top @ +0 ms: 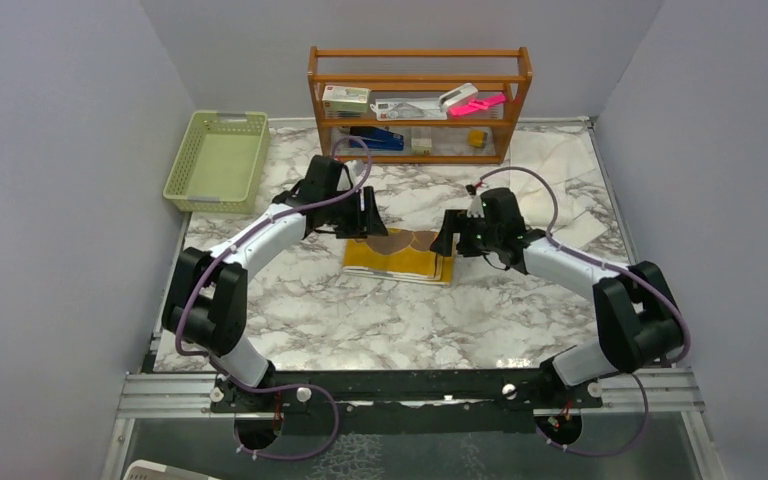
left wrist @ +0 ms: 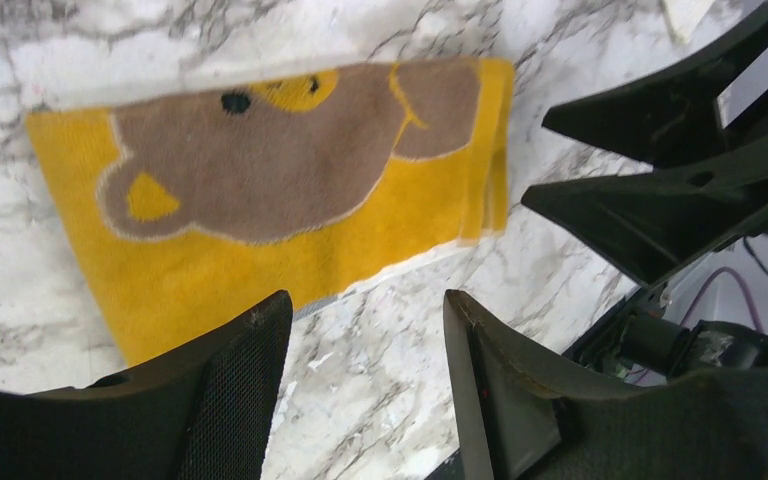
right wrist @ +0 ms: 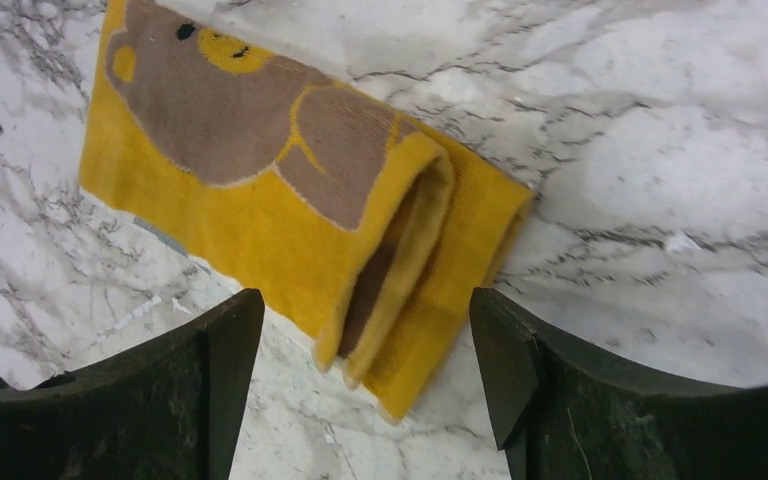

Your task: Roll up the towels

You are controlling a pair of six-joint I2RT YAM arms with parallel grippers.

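A yellow towel (top: 390, 262) with a brown bear pattern lies on the marble table, folded into a flat rectangle. Its right part is doubled back, and the loop of the fold (right wrist: 422, 235) stands slightly raised near the right end, a strip of yellow cloth beyond it. My left gripper is over the left part of the towel, fingers apart and empty. Above the towel's right end is my right gripper; the fold shows between its spread fingers but is not clamped. In the left wrist view, the right gripper's fingers (left wrist: 640, 215) appear beside the towel's end.
A green basket (top: 196, 160) stands at the back left. Behind the towel is a wooden rack (top: 422, 122) with boxes and tools. White cloths (top: 550, 180) lie at the back right. The marble in front of the towel is clear.
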